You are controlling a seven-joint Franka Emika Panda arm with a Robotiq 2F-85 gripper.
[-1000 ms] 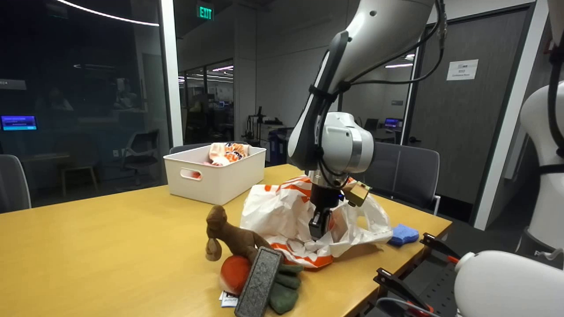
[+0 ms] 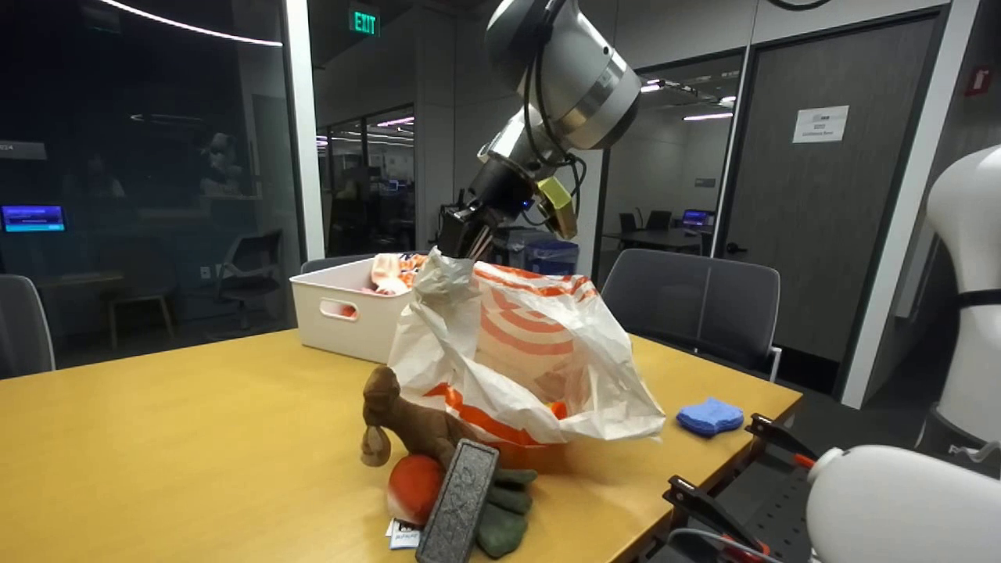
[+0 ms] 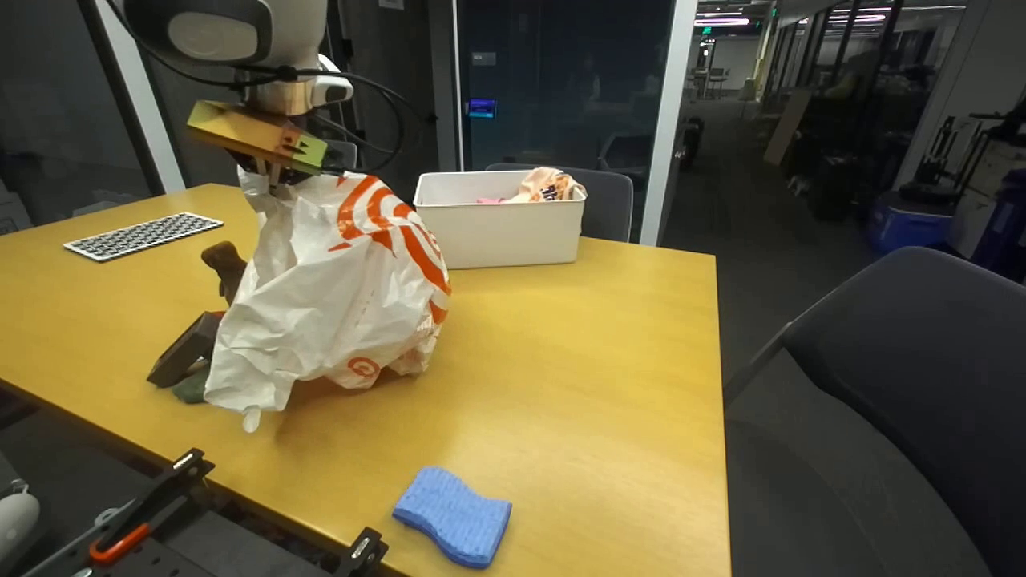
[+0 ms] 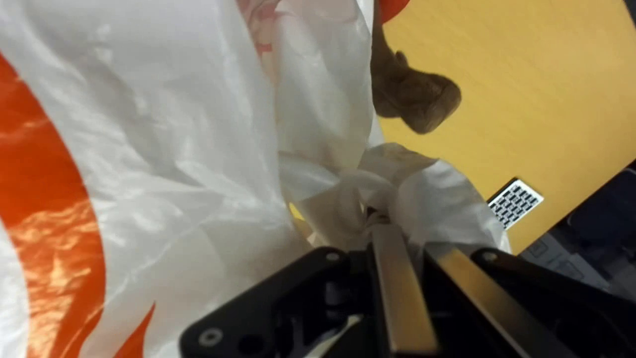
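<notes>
A white plastic bag with orange print [image 2: 525, 347] is stretched up from the table, its top corner pinched by my gripper [image 2: 466, 252]. In exterior view 2 the bag [image 3: 327, 298] hangs below the gripper [image 3: 276, 183], its lower part at the tabletop. The wrist view shows crumpled bag plastic [image 4: 352, 197] gathered at the closed fingers [image 4: 402, 286]. From exterior view 1 the bag's mouth gapes open, with a bit of orange inside; the rest of its contents is hidden.
A brown toy animal [image 2: 413, 413], a red ball-like thing [image 2: 414, 488], a dark grey block [image 2: 460, 502] and a green item [image 2: 504, 521] lie together before the bag. A white bin [image 3: 510, 231] stands behind; a blue sponge [image 3: 454, 514] lies near the edge. The table's left side is clear.
My gripper has risen from low over the bag and moved left, pulling the bag's corner up with it. The bag, flatter before, now stands taller; the sponge has stayed where it was.
</notes>
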